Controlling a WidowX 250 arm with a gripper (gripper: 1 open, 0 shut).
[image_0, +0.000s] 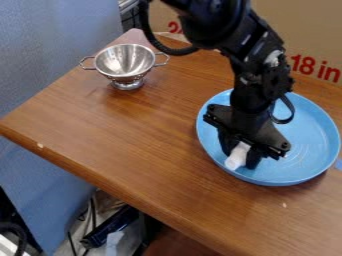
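My black gripper (245, 150) reaches down into a blue plate (305, 140) on the right half of the wooden table. A small white object (238, 156) is at its fingertips, over the plate. The fingers are dark and partly hidden by the gripper body, so I cannot tell whether they are closed on that object.
A steel colander (126, 62) with two handles sits at the back left of the table (120, 140). The middle and front left of the tabletop are clear. A cardboard box (301, 40) stands behind, and cables lie below the table's front left edge.
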